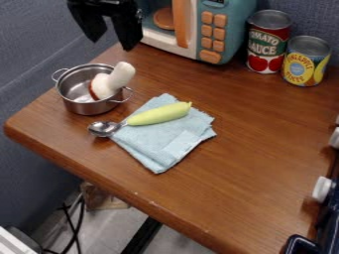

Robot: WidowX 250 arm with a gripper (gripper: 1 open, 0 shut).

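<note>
A black gripper (109, 22) hangs at the top left, above and behind a steel pot (77, 97); whether its fingers are open or shut is hard to tell. A whitish object (119, 75) with a reddish part rests in the pot, leaning on its rim. A pale yellow vegetable-like item (162, 113) lies on a folded light blue cloth (167, 147), beside a steel spoon or ladle (106, 129).
A toy microwave (216, 40) stands at the back, with a tomato sauce can (267, 50) and a yellow can (306, 62) to its right. The wooden table (252, 169) is clear at centre right. Dark items line the right edge.
</note>
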